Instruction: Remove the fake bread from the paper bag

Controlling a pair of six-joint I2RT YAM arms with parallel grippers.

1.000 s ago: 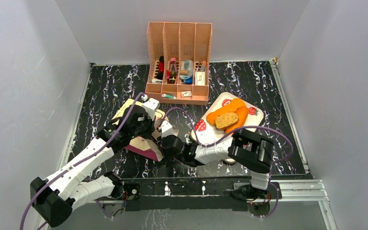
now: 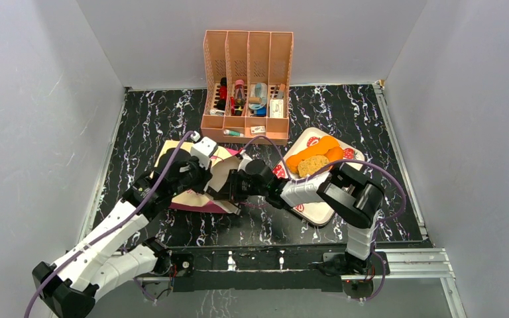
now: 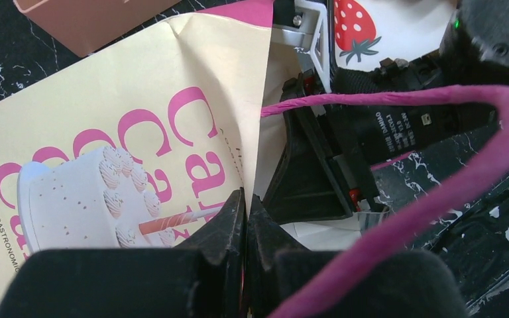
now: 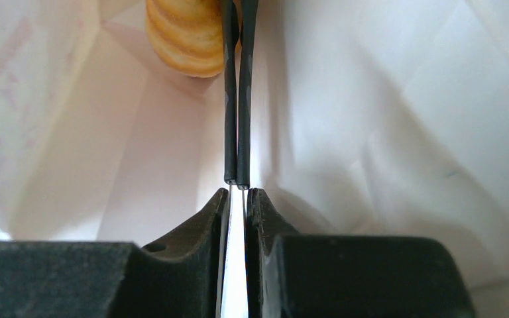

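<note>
The cream paper bag (image 3: pixel 93 79), printed with pink letters and a cake, lies on its side at the left of the table. My left gripper is shut on the edge of its mouth. Inside the mouth, my right gripper (image 2: pixel 217 193) is shut on a pair of tongs, with their slim black arms (image 4: pixel 230 112) reaching deep between the pale paper walls. A golden, ridged fake bread (image 4: pixel 187 43) shows at their far end, partly behind them, with a bit of it visible between them. The tongs' ends are cut off by the frame's top edge.
A strawberry-patterned tray (image 2: pixel 317 212) at the right carries orange bread pieces (image 2: pixel 323 154) and a brown slice (image 2: pixel 314 166); my right arm passes over it. Behind the bag stands a pink divided organizer (image 2: pixel 244 139) with small items. Purple cords hang along both arms.
The left arm has swung slightly left.
</note>
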